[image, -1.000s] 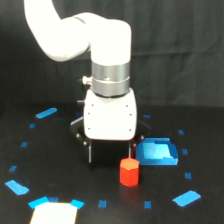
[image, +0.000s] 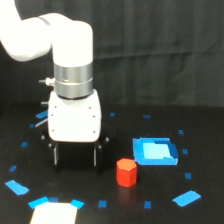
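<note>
A red hexagonal block (image: 127, 174) stands upright on the dark table, right of the middle. My gripper (image: 76, 158) hangs to its left, apart from it. The two thin dark fingers (image: 55, 153) are spread wide with nothing visible between them. Behind the block and to its right lies a shallow blue tray (image: 172, 160), with a pale, whitish-blue patch or piece inside. How high the fingertips are above the table is hard to judge.
Blue tape strips (image: 186, 198) and small blue squares mark the table around the work area. A pale cream object (image: 53, 213) is cut off by the bottom edge at the left. The table below and left of the gripper looks clear.
My gripper has moved left, away from the red block and the tray, leaving the whole tray in sight. The red block appears very slightly further left.
</note>
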